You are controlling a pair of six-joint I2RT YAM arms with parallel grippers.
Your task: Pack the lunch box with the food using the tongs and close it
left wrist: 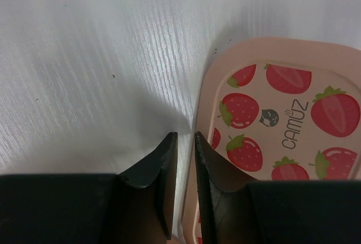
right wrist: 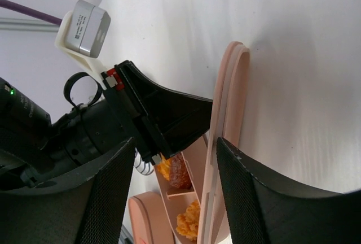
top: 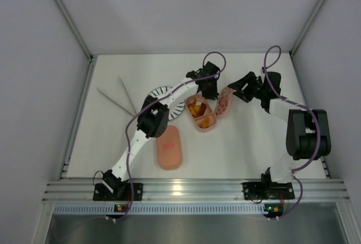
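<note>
A pink lunch box (top: 199,121) lies uncovered near the middle of the table, with food (top: 197,108) in its compartments. Right beside it the strawberry-print lid (top: 224,103) stands tilted up, showing nearly edge-on in the right wrist view. My left gripper is at the lid's box-side edge, its fingers parted by a narrow gap; whether the rim lies between them is unclear. On the lid's other side, my right gripper is open wide, one fingertip (right wrist: 221,145) against or very near the lid's rim (right wrist: 217,108).
A striped round plate (top: 175,112) sits left of the box, partly under the left arm. A closed pink case (top: 169,152) lies nearer the front. Metal tongs (top: 115,103) rest at the left. The front right of the table is clear.
</note>
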